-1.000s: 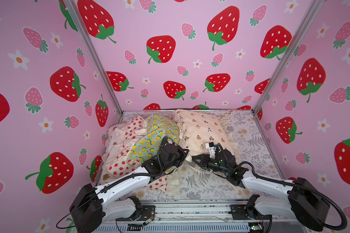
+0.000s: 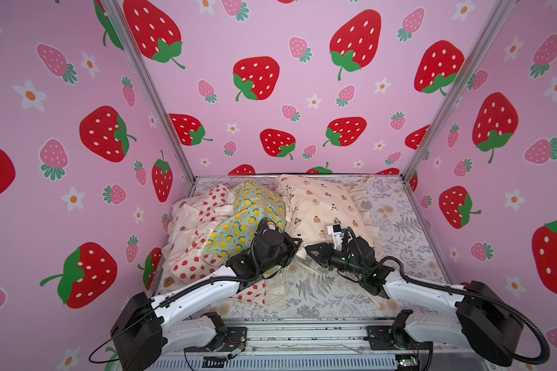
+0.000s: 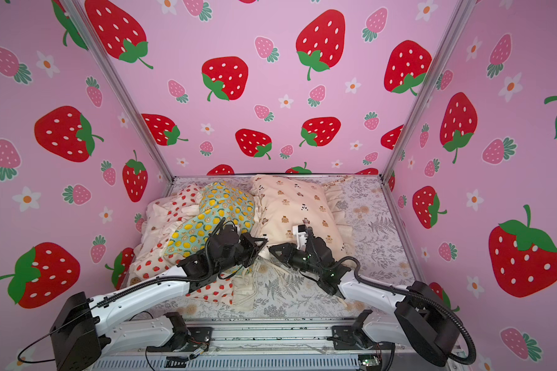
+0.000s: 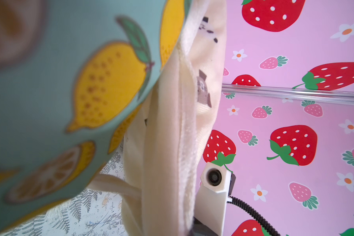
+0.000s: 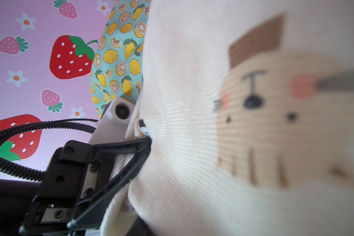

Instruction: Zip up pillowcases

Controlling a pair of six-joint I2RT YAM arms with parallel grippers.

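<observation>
The cream pillowcase [image 2: 318,207] printed with small animals lies plump in the middle of the table. At its near-left corner, my left gripper [image 2: 299,240] is shut on the cloth edge; in the right wrist view its black finger [image 5: 139,147] presses the edge where the fabric puckers. My right gripper [image 2: 308,249] is just to the right, at the same corner. Its fingertips are hidden, so its opening cannot be judged. In the left wrist view, the pale seam edge [image 4: 171,129] runs down the pillowcase's side. No zipper pull can be made out.
A lemon-print pillow [image 2: 256,201] leans close on the left, over strawberry-print pillowcases [image 2: 195,266] in a crumpled pile. Bare patterned table cloth [image 2: 393,213] shows on the right and in front. The two grippers stand very near each other.
Very little differs. The right gripper and its wrist have shifted slightly; the left arm and the pillows look still.
</observation>
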